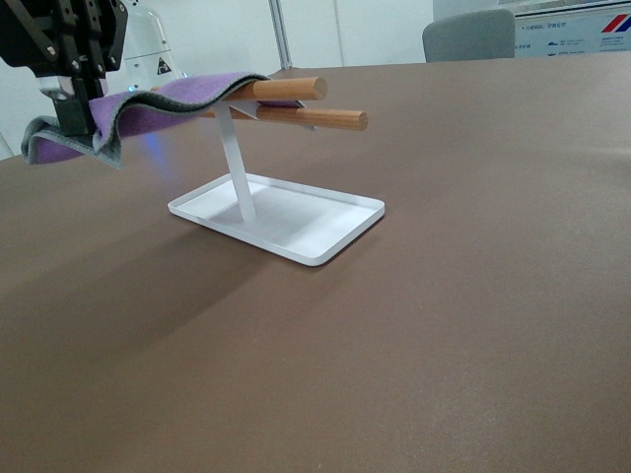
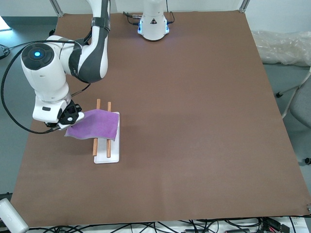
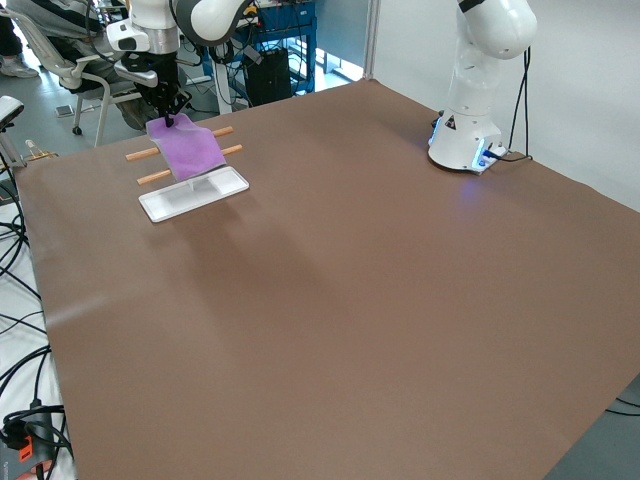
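Observation:
A purple cloth (image 2: pixel 95 124) with grey underside drapes over a two-bar wooden rack (image 1: pixel 298 89) on a white tray base (image 1: pixel 296 222). My gripper (image 1: pixel 79 118) is at the cloth's left end in the top view, above and beside the rack, with the cloth rippled at its black fingers, which appear shut on it. In the right view the cloth (image 3: pixel 188 145) hangs across both bars below the gripper (image 3: pixel 170 115); the fingertips are partly hidden there.
My own white arm (image 2: pixel 153 26) stands at the table's back. Most of the brown table (image 2: pixel 194 121) is clear. Cables and a grey chair lie beyond the edges.

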